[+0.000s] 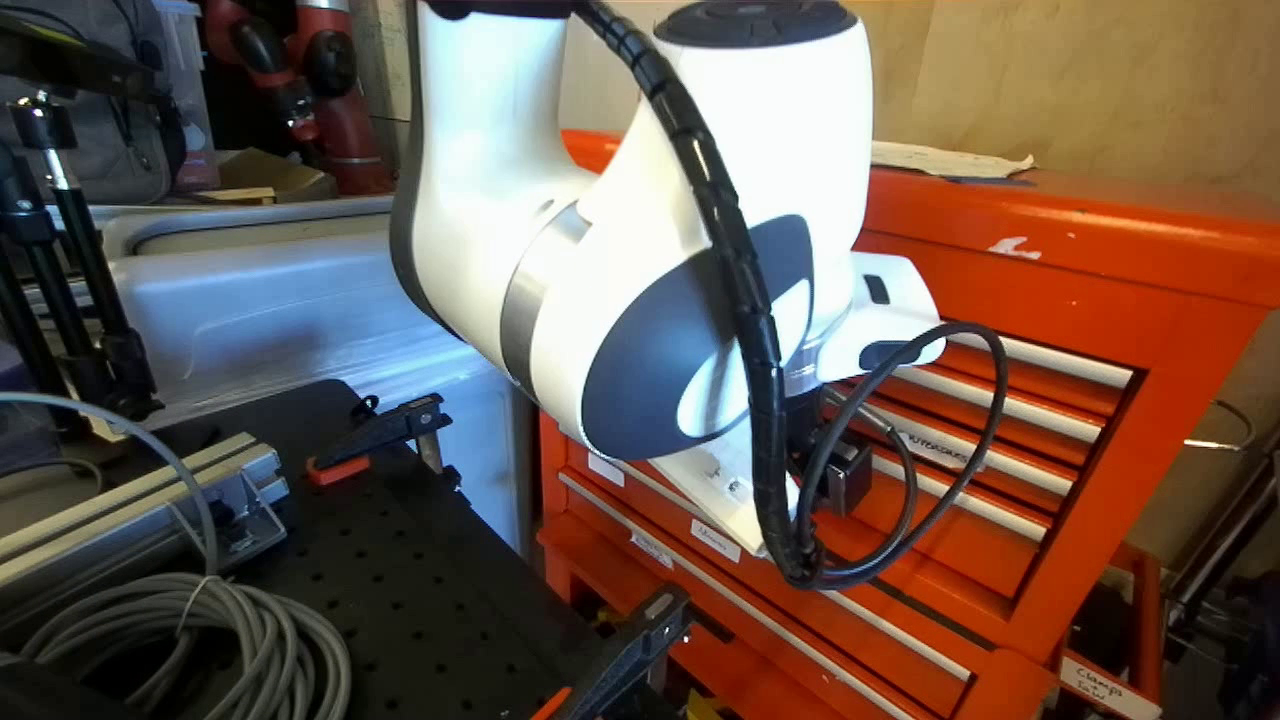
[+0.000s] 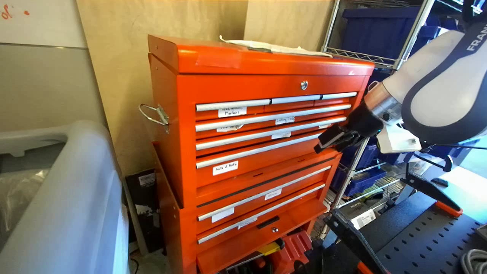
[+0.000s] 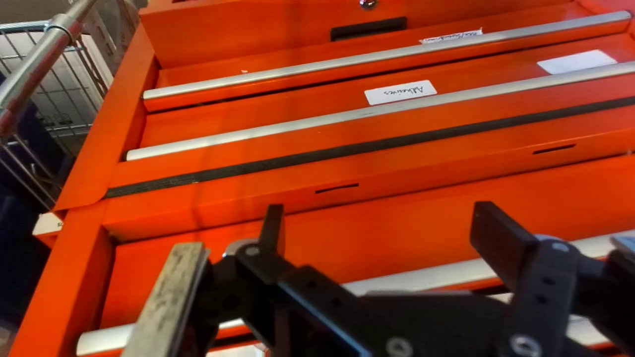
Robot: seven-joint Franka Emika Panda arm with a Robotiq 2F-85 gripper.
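Note:
The gripper stands open in the wrist view, its two dark fingers wide apart and nothing between them. Beyond the fingers is the front of a red tool chest (image 2: 255, 86), with silver drawer handles (image 3: 425, 273) running across below and between them. In exterior view 2 the gripper (image 2: 322, 142) is at the chest's right side, near the right ends of the upper drawers. Whether the fingertips touch the chest cannot be told. All the drawers look closed. In exterior view 1 the arm (image 1: 672, 348) and its cable hide the fingers.
A black perforated bench (image 1: 408, 576) bears clamps (image 1: 384, 434) and a coil of grey cable (image 1: 270, 642). Wire shelving with blue bins (image 2: 374, 32) stands right of the chest in exterior view 2. A cloth (image 2: 274, 46) lies on the chest's top.

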